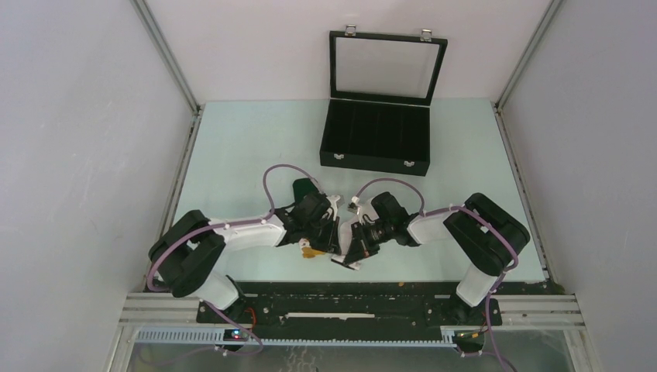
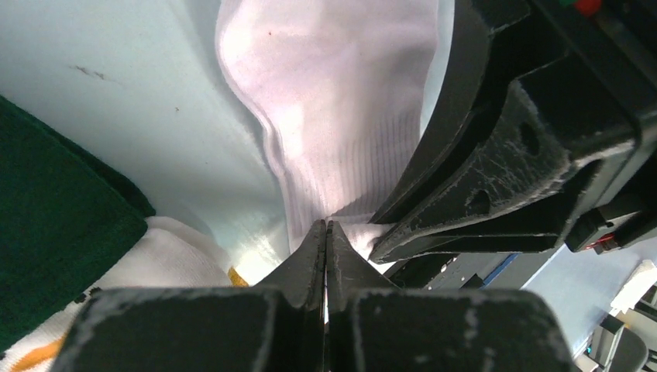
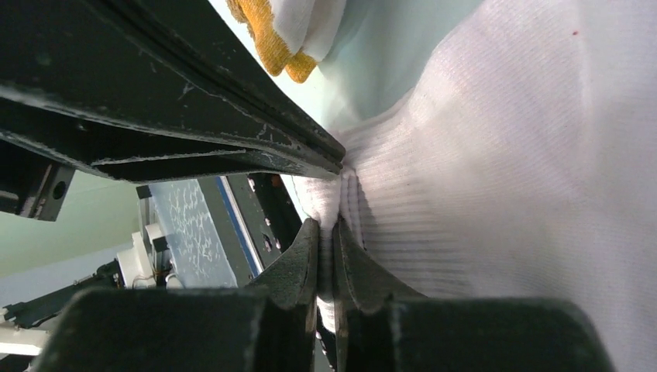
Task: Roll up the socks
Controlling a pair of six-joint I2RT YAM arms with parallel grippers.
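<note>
A pale pinkish-white sock (image 2: pixel 333 101) lies flat between the two arms, its ribbed cuff toward the front of the table. My left gripper (image 1: pixel 338 253) is shut at the cuff end; in the left wrist view its fingertips touch together over the cuff edge, and whether thin cloth is caught there is unclear. Beside it, my right gripper stands at the same cuff, its fingers slightly parted with a fold of white cloth filling the narrow gap. Whether that fold is pinched or loose does not show. From above, the arms cover much of the sock (image 1: pixel 345 234).
Green-and-white patterned socks with orange parts (image 2: pixel 170 260) lie stacked together left of the pale sock, partly under the left arm. The open black box (image 1: pixel 376 132) stands at the back. Both grippers are very close together. Free table lies to either side.
</note>
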